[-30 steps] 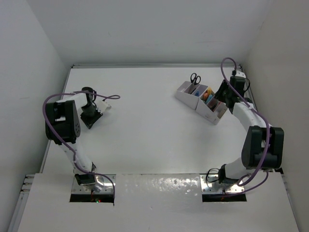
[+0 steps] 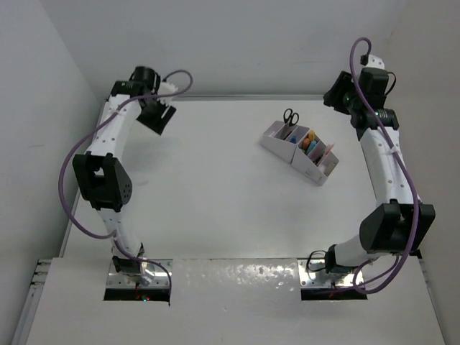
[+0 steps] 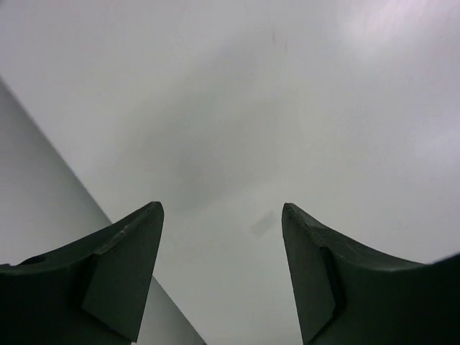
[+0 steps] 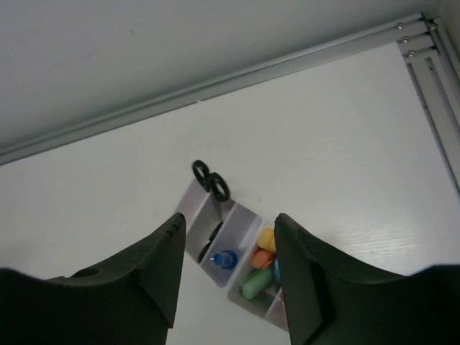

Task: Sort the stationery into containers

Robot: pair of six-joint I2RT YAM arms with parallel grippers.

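Two white compartment containers hold the stationery at the table's right: black-handled scissors, a blue item, orange and yellow items, a green item. My right gripper is raised above and right of the containers, open, its fingers empty in the right wrist view. My left gripper is raised over the bare left of the table, open, with only table surface between its fingers in the left wrist view.
The table is bare in the middle and on the left. Walls and a metal rail border it at the back and sides.
Both arms have risen and moved toward the back, the left gripper also a little rightward. The containers and their contents stay where they were.
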